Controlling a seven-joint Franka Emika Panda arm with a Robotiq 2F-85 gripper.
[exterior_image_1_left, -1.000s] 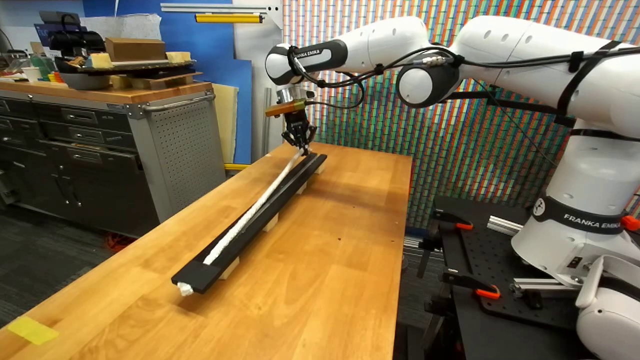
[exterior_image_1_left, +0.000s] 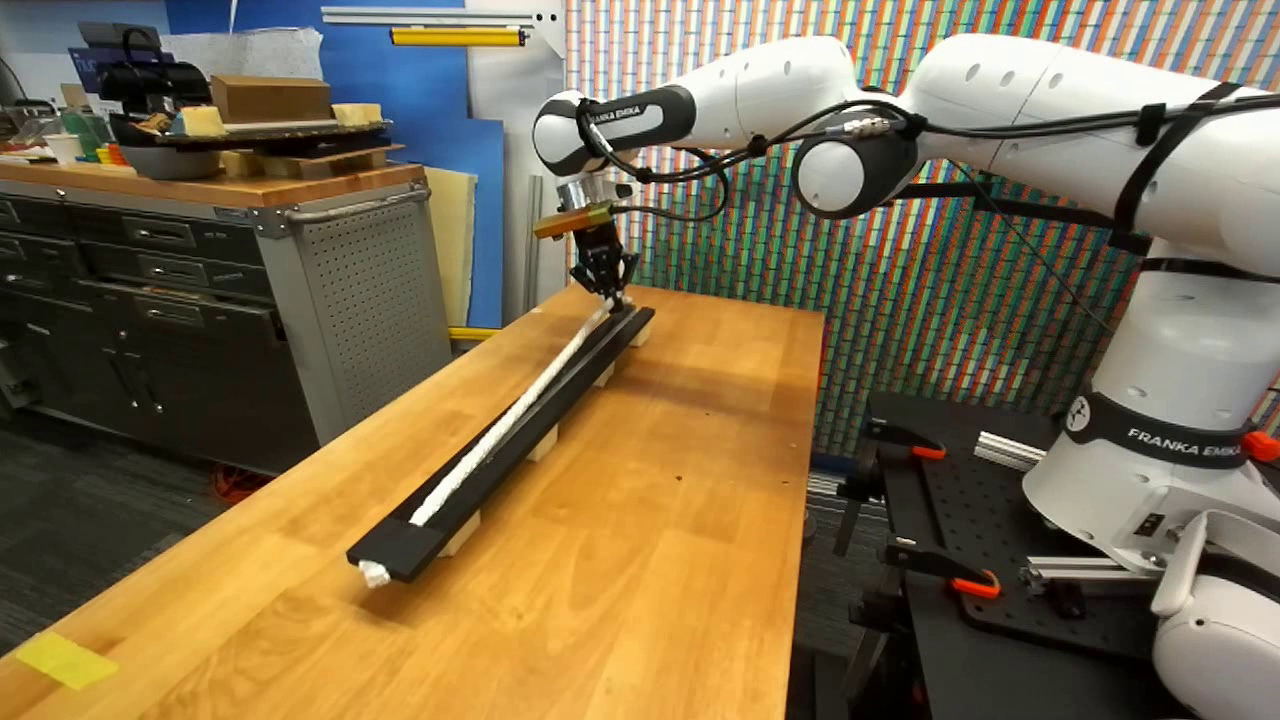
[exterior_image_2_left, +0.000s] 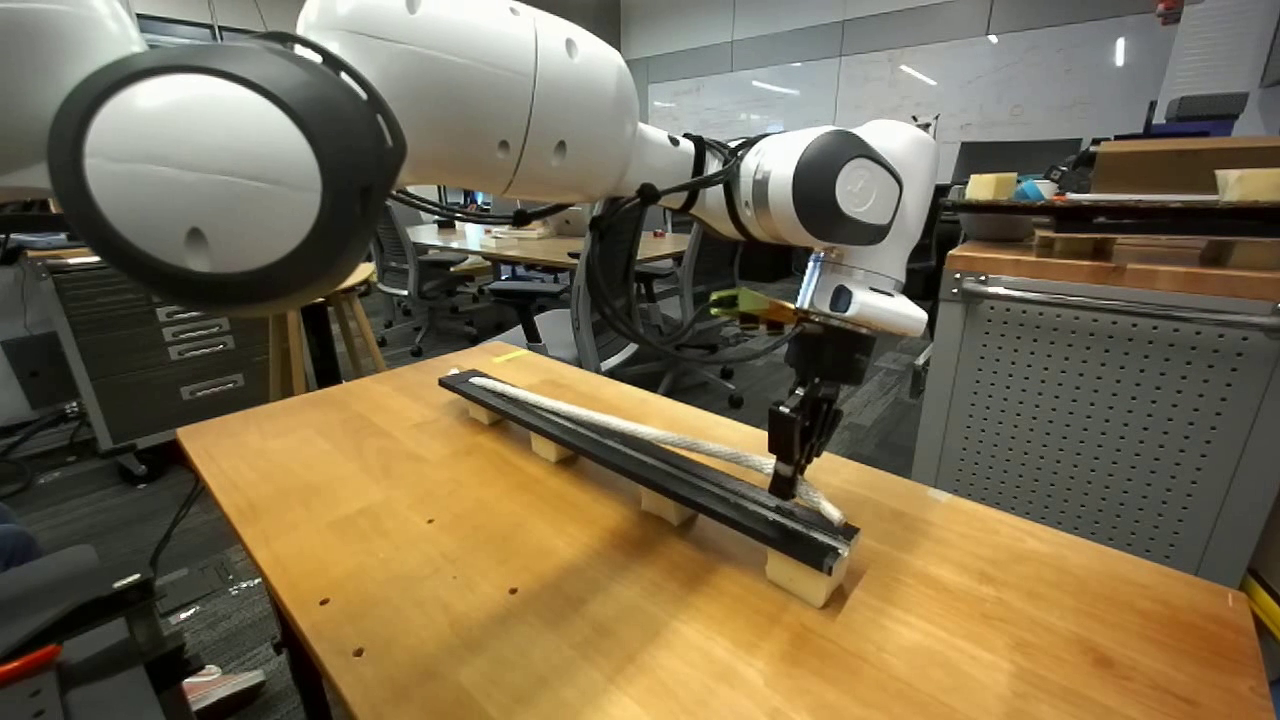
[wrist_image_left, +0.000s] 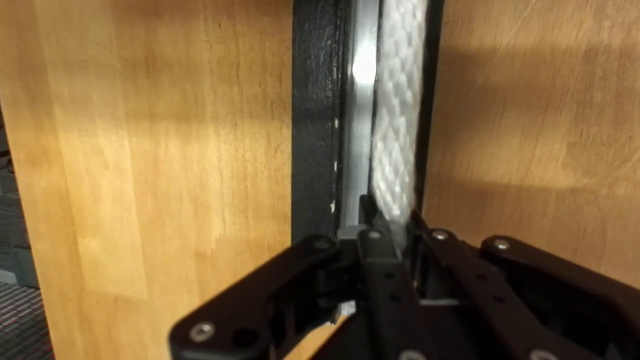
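A white braided rope (exterior_image_1_left: 504, 420) runs along a long black channel (exterior_image_2_left: 648, 470). At the near end in exterior view 1 it passes under a black cover piece (exterior_image_1_left: 399, 548), and its white tip sticks out beyond. Near the far end my gripper is shut on the rope, just above the channel. A short rope tail (exterior_image_2_left: 821, 504) slants down past the fingers toward the channel's end. In the wrist view the rope (wrist_image_left: 399, 102) lies along the right side, leaving a shiny metal strip (wrist_image_left: 361, 108) bare beside it.
Wooden blocks (exterior_image_2_left: 806, 576) hold the channel up off the wooden table (exterior_image_1_left: 672, 540). Most of the tabletop is clear on both sides. A workbench (exterior_image_1_left: 348, 288) with a pegboard side stands beyond the table's edge.
My gripper has lowered slightly and shifted a little to the right in exterior view 1, with the rope still held. The channel's near end has shifted very slightly.
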